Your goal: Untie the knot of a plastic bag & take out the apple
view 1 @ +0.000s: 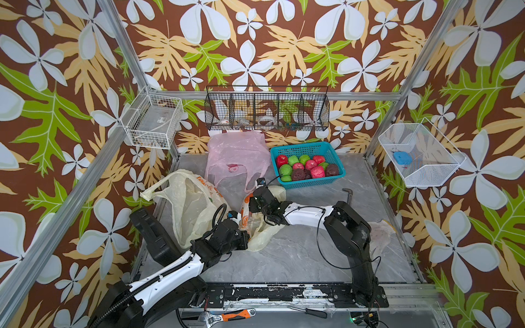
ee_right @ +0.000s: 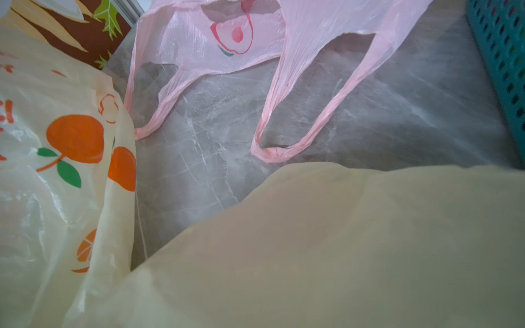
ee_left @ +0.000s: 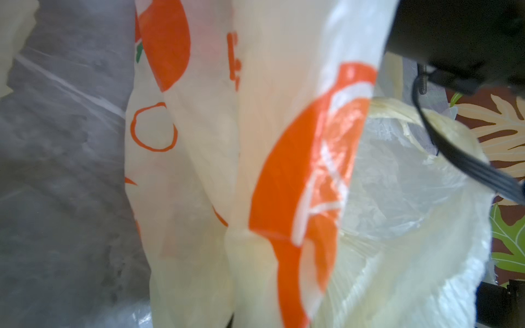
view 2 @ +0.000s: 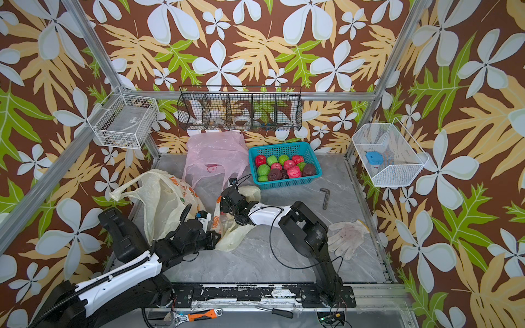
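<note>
A cream plastic bag with orange print (view 1: 261,240) lies mid-table under and between both grippers. Low at its left side is my left gripper (view 1: 244,236), shut, its fingertips hidden from view. Cream film with an orange-slice print (ee_left: 191,218) fills the middle of the left wrist view. My right gripper (view 1: 252,201) is over the bag's far part; pale film (ee_right: 339,251) covers the foreground of the right wrist view and hides its fingers, so its grip cannot be seen. Neither the knot nor an apple inside this bag can be made out.
Another open cream bag (view 1: 188,202) lies to the left. A pink bag (view 1: 235,147) spreads at the back, beside a teal basket (view 1: 280,184) of several fruits. A hex key (view 2: 326,198) and a glove (view 2: 347,237) lie right, with bare table between.
</note>
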